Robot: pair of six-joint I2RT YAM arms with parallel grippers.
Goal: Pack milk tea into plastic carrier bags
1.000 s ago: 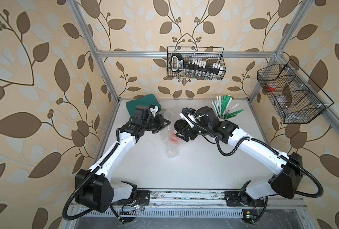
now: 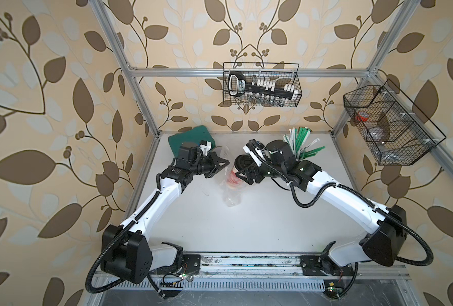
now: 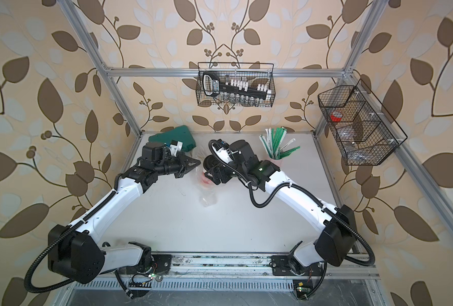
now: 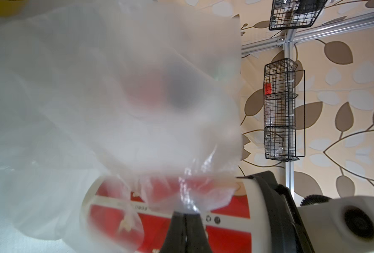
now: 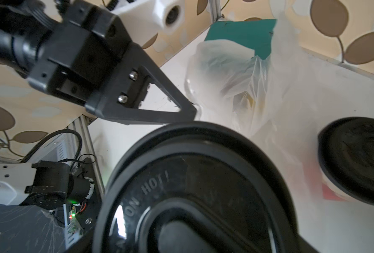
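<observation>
A red-and-white cup with a black lid (image 5: 195, 185) is in my right gripper (image 2: 242, 179); the lid hides most of that gripper in the right wrist view. The translucent plastic bag (image 2: 231, 198) hangs around and beside this cup. In the left wrist view the bag (image 4: 90, 84) covers much of the picture, with the cup's printed side (image 4: 233, 236) partly behind its film. My left gripper is shut at the bag's edge, film at its fingertips. Another black-lidded cup (image 5: 357, 158) stands farther right in the right wrist view.
A green mat (image 2: 190, 138) lies at the back left. Green and white straws (image 2: 302, 142) stand at the back right. Wire baskets hang on the back (image 2: 262, 85) and right (image 2: 394, 127). The front table (image 2: 236, 229) is clear.
The left arm has hardly moved.
</observation>
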